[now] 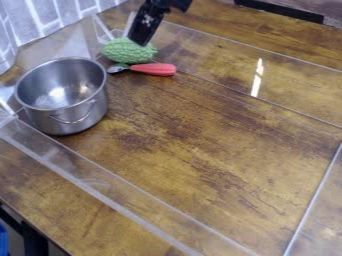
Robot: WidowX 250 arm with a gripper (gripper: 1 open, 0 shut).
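Note:
My dark gripper (150, 22) hangs at the top of the view, above a green bumpy bitter melon (128, 52); whether the gripper is open or shut is hard to make out. A knife or peeler with a red handle (152, 69) lies just in front of the melon. A steel pot (62, 96) stands at the left and looks empty.
A clear plastic sheet or low barrier (123, 208) borders the wooden table (214, 140). White curtain-like cloth (30, 25) is at the back left. The middle and right of the table are clear.

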